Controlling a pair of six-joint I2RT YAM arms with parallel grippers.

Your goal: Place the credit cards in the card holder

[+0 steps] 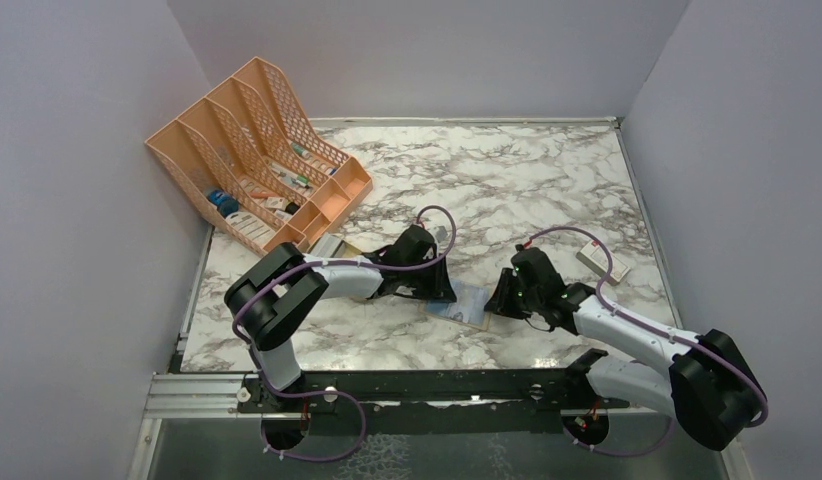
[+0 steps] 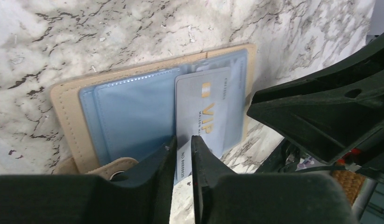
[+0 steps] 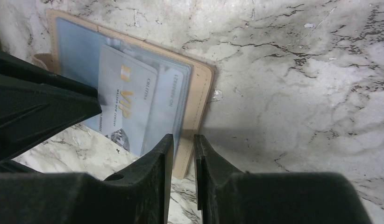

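The card holder (image 1: 457,308) lies flat and open on the marble table, its beige backing (image 3: 204,95) carrying clear blue sleeves (image 2: 134,109). A silver VIP card (image 2: 199,107) lies over the sleeves; its lower end is about level with their lower edge. My left gripper stands slightly open over the card's lower part, a narrow gap between its fingers. At the holder's right end, my right gripper is also narrowly open, with the beige edge visible in its gap; contact is unclear.
A peach rack (image 1: 257,150) with bottles and pens stands at the back left. A small white box (image 1: 602,260) lies at the right. The two grippers are close together above the holder. The back of the table is mostly clear.
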